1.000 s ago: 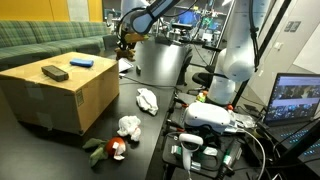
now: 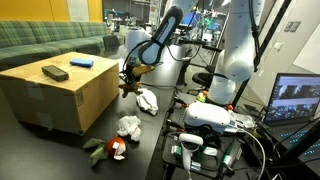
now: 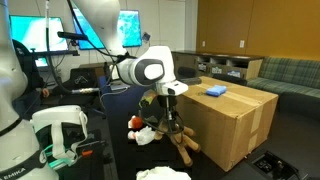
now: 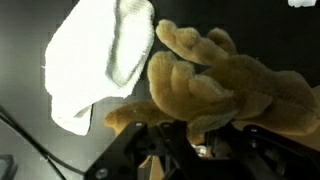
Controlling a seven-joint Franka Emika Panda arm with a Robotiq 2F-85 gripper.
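A brown plush toy (image 4: pixel 205 88) fills the middle of the wrist view, its soft limbs spread out. My gripper (image 2: pixel 137 71) is shut on it, the fingers partly hidden by the fur. In exterior view 1 the plush toy (image 2: pixel 131 81) hangs beneath the gripper, beside the right side of the cardboard box. From the other side, the plush toy (image 3: pixel 183 145) shows as brown limbs dangling low in front of the box.
On the cardboard box (image 2: pixel 92 101) lie a blue item (image 2: pixel 81 62) and a dark item (image 2: pixel 55 73). White cloth (image 2: pixel 147 100), a white soft item (image 2: pixel 130 126), a red item (image 2: pixel 117 148) and a green item (image 2: pixel 97 152) lie on the dark table. The front left is bare.
The arm has come down and nearer to exterior camera 1, carrying the brown plush toy from behind the box to beside it. The box and table items have stayed put.
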